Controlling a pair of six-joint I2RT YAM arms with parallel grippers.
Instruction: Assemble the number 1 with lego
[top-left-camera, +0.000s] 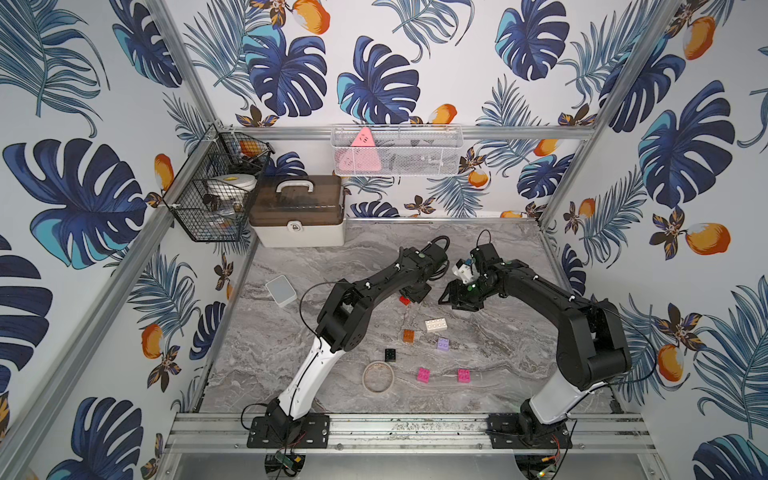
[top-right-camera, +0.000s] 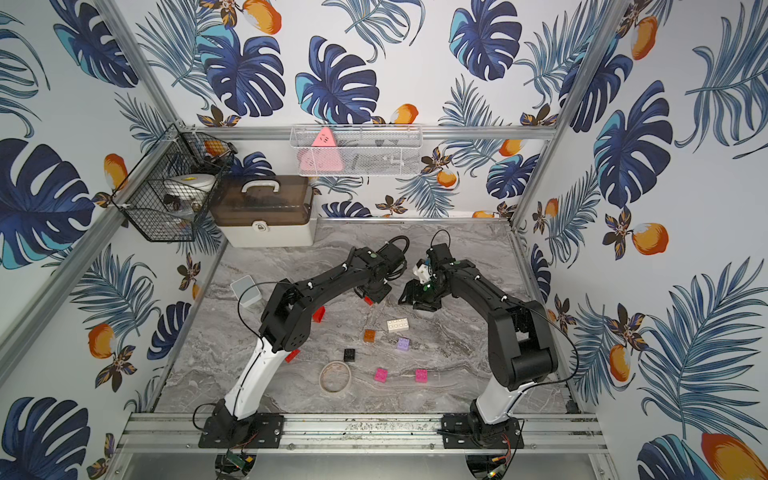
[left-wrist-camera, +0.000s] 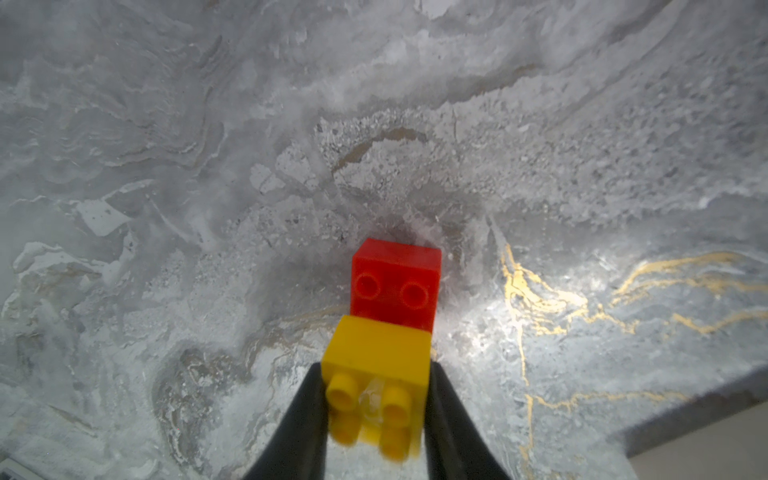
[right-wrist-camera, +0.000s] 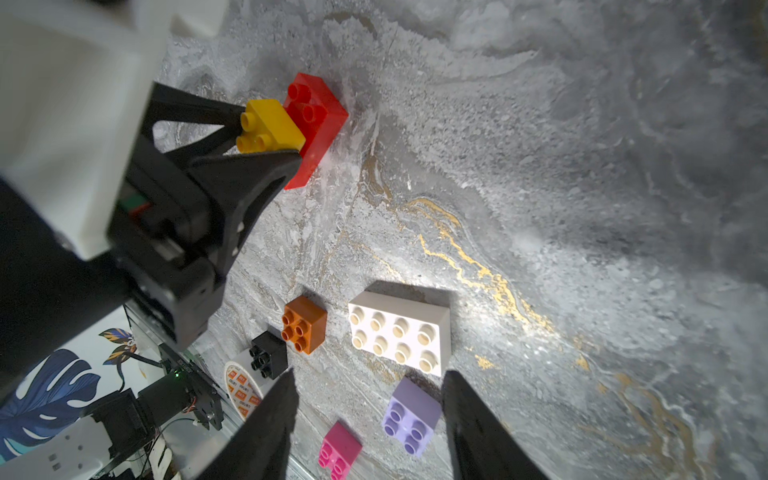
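Observation:
My left gripper is shut on a yellow brick (left-wrist-camera: 376, 352), which is held over part of a red brick (left-wrist-camera: 392, 280) on the table; whether they touch I cannot tell. The yellow brick (right-wrist-camera: 276, 124) and red brick (right-wrist-camera: 320, 128) also show at the upper left of the right wrist view, beside the black fingers. My right gripper hangs open to the right of the left one, with nothing between its fingers, above the table near a white brick (right-wrist-camera: 400, 332) and a lilac brick (right-wrist-camera: 412, 416).
Orange (right-wrist-camera: 304, 324), black (right-wrist-camera: 268, 356) and pink (right-wrist-camera: 340, 448) bricks and a tape ring (top-left-camera: 378, 362) lie toward the front. More red pieces (top-right-camera: 318, 314) lie by the left arm. A storage box (top-left-camera: 296, 232) stands at the back left. The table's right part is fairly clear.

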